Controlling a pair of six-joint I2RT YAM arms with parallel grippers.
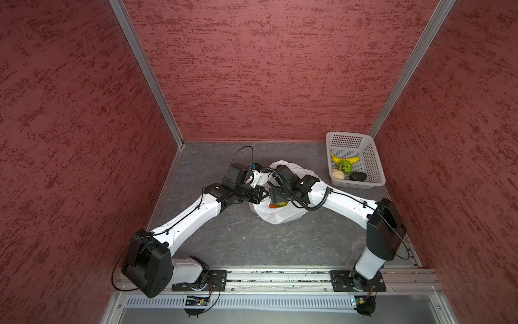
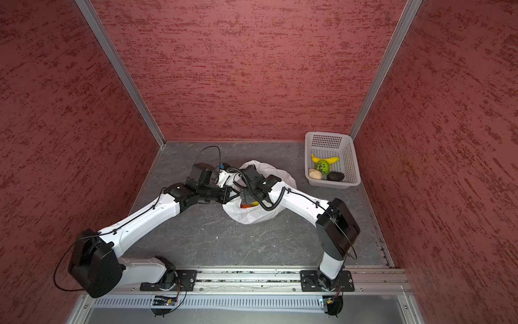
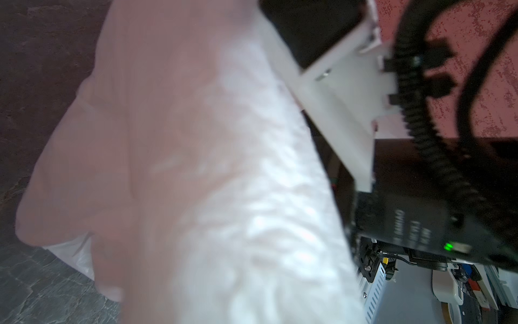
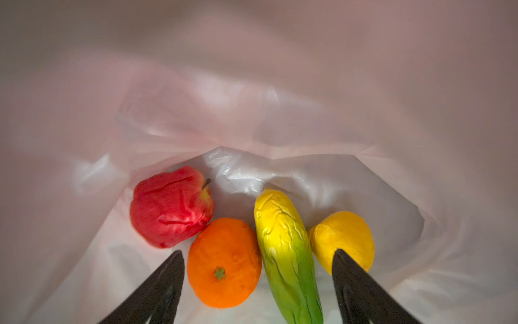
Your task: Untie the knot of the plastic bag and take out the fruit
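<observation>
The white plastic bag (image 1: 280, 216) lies open mid-table. Inside it, in the right wrist view, are a red apple (image 4: 170, 208), an orange (image 4: 224, 264), a yellow-green corn-like fruit (image 4: 286, 259) and a lemon (image 4: 342, 240). My right gripper is open inside the bag, fingers above and around the fruit, holding nothing. My left gripper (image 1: 261, 194) is shut at the bag's left edge. Bag plastic fills much of the left wrist view and hides its fingertips; whether it pinches plastic is unclear.
A grey perforated basket (image 1: 372, 156) at the back right holds a banana (image 1: 353, 159), a green fruit (image 1: 344, 168), a pale round item (image 1: 337, 174) and a dark oval item (image 1: 358, 176). Bare table (image 1: 194, 167) lies left and in front of the bag.
</observation>
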